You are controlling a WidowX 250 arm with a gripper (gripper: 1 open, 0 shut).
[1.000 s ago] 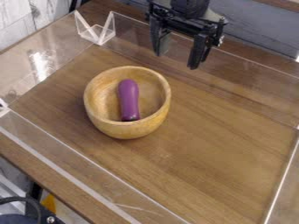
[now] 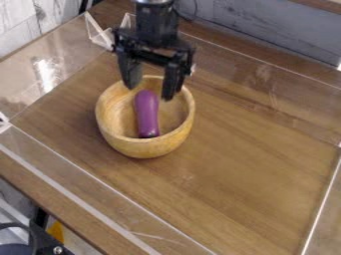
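Observation:
A wooden bowl (image 2: 177, 136) sits on the table left of centre, with an elongated purple object (image 2: 147, 118) lying inside it. My black gripper (image 2: 151, 67) hangs over the back of the bowl, its dark fingers spread open on either side, above the purple object. I see nothing held between them.
The wooden table (image 2: 253, 169) is bare to the right and in front of the bowl. A white wire-like item (image 2: 104, 32) stands at the back left, partly behind the arm. A dark object with a cable (image 2: 20, 239) is at the lower left edge.
The gripper has moved left and forward from the back right to over the bowl. The bowl and purple object look unmoved.

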